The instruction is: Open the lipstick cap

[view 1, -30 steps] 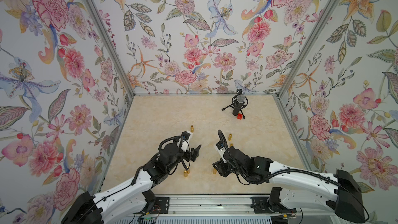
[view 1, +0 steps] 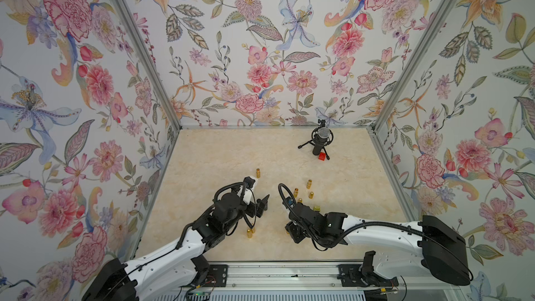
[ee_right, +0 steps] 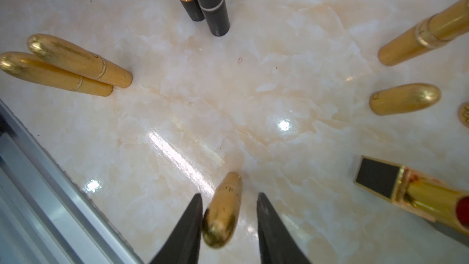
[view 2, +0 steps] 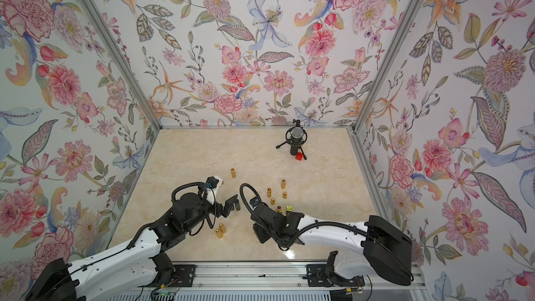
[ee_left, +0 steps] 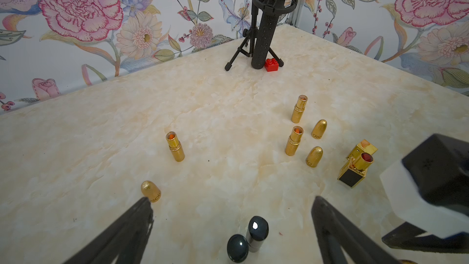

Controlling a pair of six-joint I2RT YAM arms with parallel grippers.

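Note:
In the right wrist view a gold capped lipstick [ee_right: 226,207] stands on the table between the fingers of my right gripper. It lies close by the left finger, with a clear gap to the right finger [ee_right: 266,220], so the gripper is part open. My left gripper stands open above the table with nothing held. Beyond its fingers are two black lipsticks [ee_left: 257,228]. Two more gold capped lipsticks [ee_right: 80,58] stand side by side near the front edge.
Open gold tubes [ee_left: 294,140] and loose gold caps [ee_left: 314,156] stand right of centre, near a square gold lipstick [ee_left: 352,172] with a red top. A microphone on a tripod [view 1: 320,139] and a red block [view 1: 321,156] stand at the back. The table's back left is clear.
My right arm has shifted left, its wrist tilting over, and its gripper now hangs over the gold lipstick near the front. The left arm has hardly moved.

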